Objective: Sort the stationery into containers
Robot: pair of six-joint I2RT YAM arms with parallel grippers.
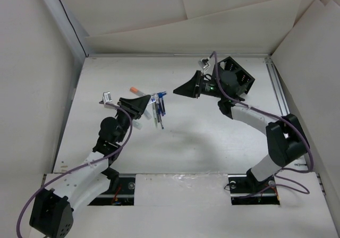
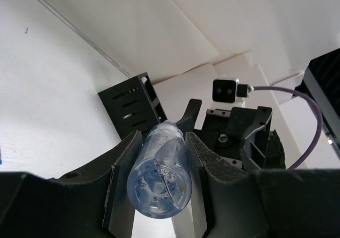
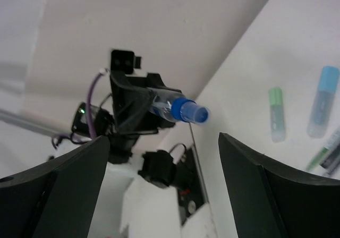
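Observation:
My left gripper (image 1: 150,101) is shut on a clear bottle with a blue band (image 2: 158,190), above the loose stationery on the white table. My right gripper (image 1: 180,89) is open and empty. Below lie an orange-capped tube (image 1: 137,91), several pens (image 1: 161,121), and in the right wrist view a green-capped tube (image 3: 277,116) and a blue-capped tube (image 3: 323,102). A black compartmented organizer (image 1: 241,73) stands at the back right, partly behind my right arm in the top view.
Bare table (image 1: 186,147) lies across the front middle and far left. Cardboard walls (image 1: 48,100) enclose the back and sides.

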